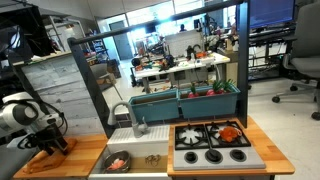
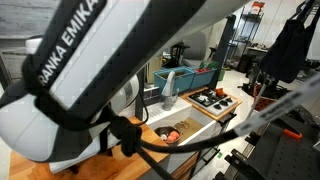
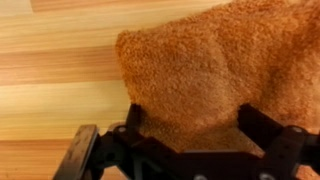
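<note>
An orange-brown towel (image 3: pixel 215 70) lies on the wooden counter (image 3: pixel 60 65) and fills much of the wrist view. My gripper is open over it, its two black fingers set wide apart with towel visible between them. Whether the fingertips touch the cloth cannot be told. In the first exterior view the towel (image 1: pixel 45 160) shows at the counter's left end, with the arm low above it. The second exterior view shows part of the towel (image 2: pixel 90 172) beneath the white arm, which hides most of my gripper there.
Right of the towel is a sink with a metal bowl (image 1: pixel 118 162) and a faucet (image 1: pixel 125 115). Farther right stands a stove (image 1: pixel 212 146) with an orange-red item (image 1: pixel 230 133) on it. A blue planter box (image 1: pixel 190 105) runs along the back.
</note>
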